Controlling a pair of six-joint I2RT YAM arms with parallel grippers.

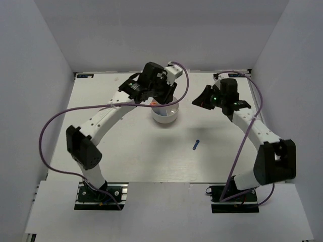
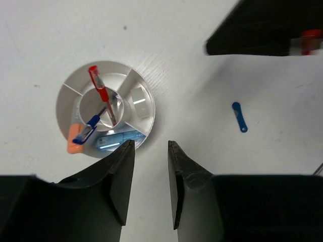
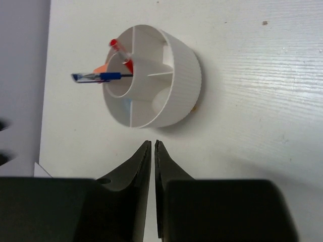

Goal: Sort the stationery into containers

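A white round divided container [image 1: 164, 115] holds a red pen [image 2: 101, 91], a blue pen [image 2: 90, 127], an orange item [image 2: 74, 146] and a light blue item [image 2: 118, 138]. A small dark blue bar [image 1: 196, 144] lies alone on the table, front right of the container. My left gripper hangs above, near the container, its fingers part open with nothing between them. My right gripper is right of the container, pointing toward it, its fingertips nearly together with nothing visible between them.
The white table [image 1: 96, 151] is mostly clear on the left and front. Purple cables loop along both arms. Grey walls stand on both sides and behind.
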